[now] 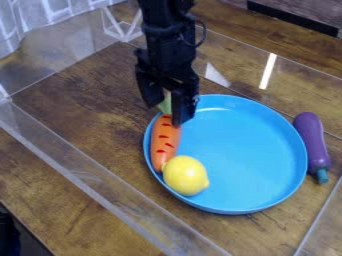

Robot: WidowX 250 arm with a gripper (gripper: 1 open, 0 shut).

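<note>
My dark gripper [166,95] hangs at the top middle with its fingers spread open, over the leafy top of an orange toy carrot [166,142]. The carrot lies along the left side of a blue plate [251,150], beside a yellow lemon [186,175]. The fingers partly hide the green top; whether they touch it I cannot tell.
A purple eggplant [311,145] lies on the wooden table [80,140], right of the plate. The table's left part is bare. Clear panels or edges run along the left and right.
</note>
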